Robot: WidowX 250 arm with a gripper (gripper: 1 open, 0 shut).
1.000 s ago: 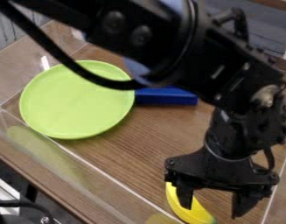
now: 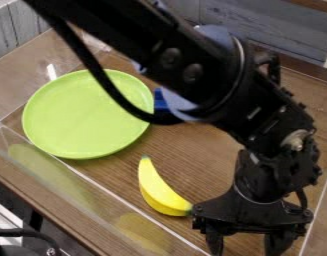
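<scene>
A yellow banana (image 2: 162, 190) lies on the wooden floor of the work area, just left of my gripper (image 2: 246, 236). The black gripper is at the lower right, pointing down, its fingers open and apart from the banana. A green plate (image 2: 83, 114) lies at the left. A blue object (image 2: 162, 103) is mostly hidden behind the arm.
Clear plastic walls edge the work area at the front left. Bare wood (image 2: 119, 175) lies between plate and banana. The arm covers much of the upper middle and right.
The banana has moved up and left, out from under my gripper, and now lies left of it at a different angle. The gripper has shifted slightly.
</scene>
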